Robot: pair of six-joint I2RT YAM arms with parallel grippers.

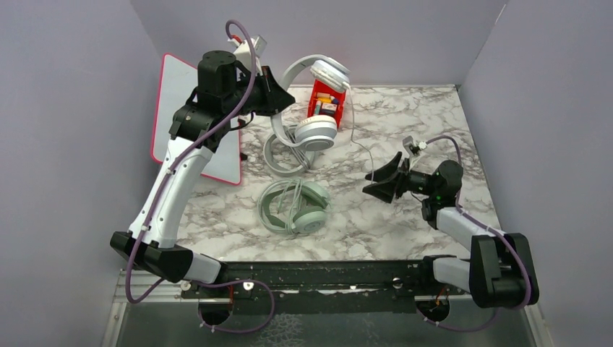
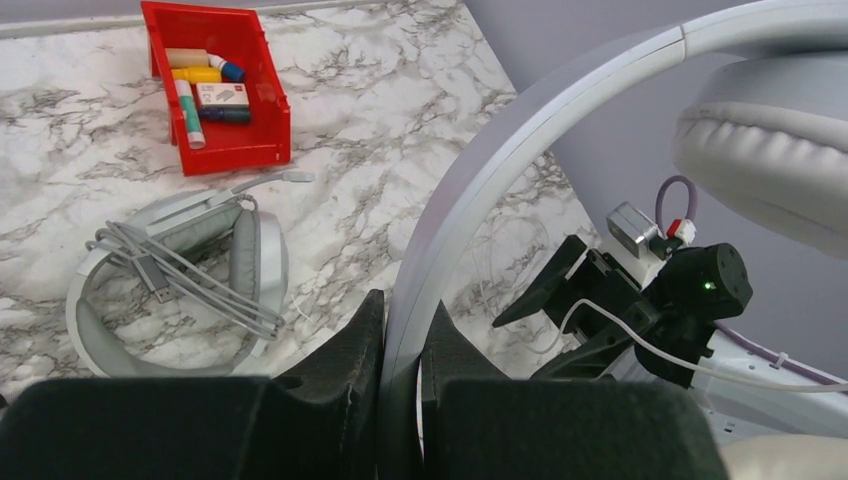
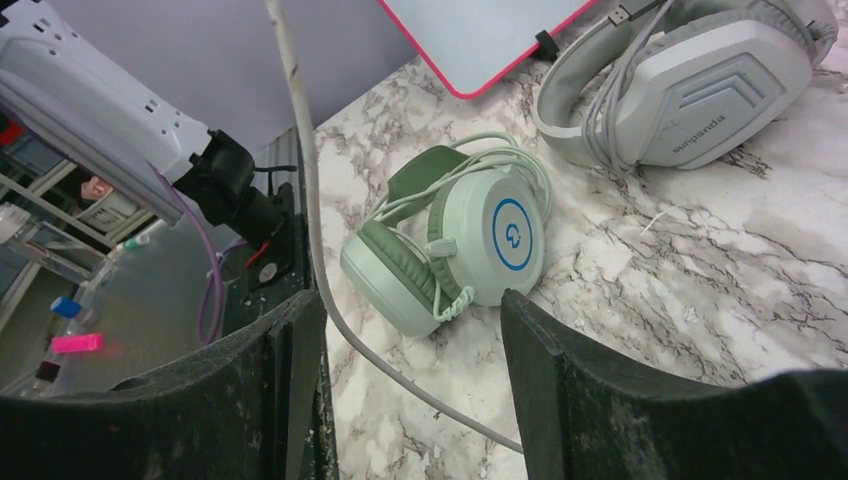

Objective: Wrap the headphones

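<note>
The white headphones [image 1: 316,134] hang above the table, their headband [image 2: 445,225] pinched in my left gripper, which is shut on it. From the upper earcup a thin white cable [image 1: 353,130] runs down towards my right gripper [image 1: 370,181]. In the right wrist view that cable [image 3: 400,380] passes across the gap between the fingers, which stand apart and do not grip it. The cable's far end is hidden behind one finger [image 3: 550,400].
Pale green headphones [image 1: 311,220] and grey headphones [image 2: 262,270], each with a bundled cable, lie below on the marble table. A red bin [image 2: 270,130] with small items stands at the back. A whiteboard [image 1: 170,108] is at the left. The table's right half is mostly bare.
</note>
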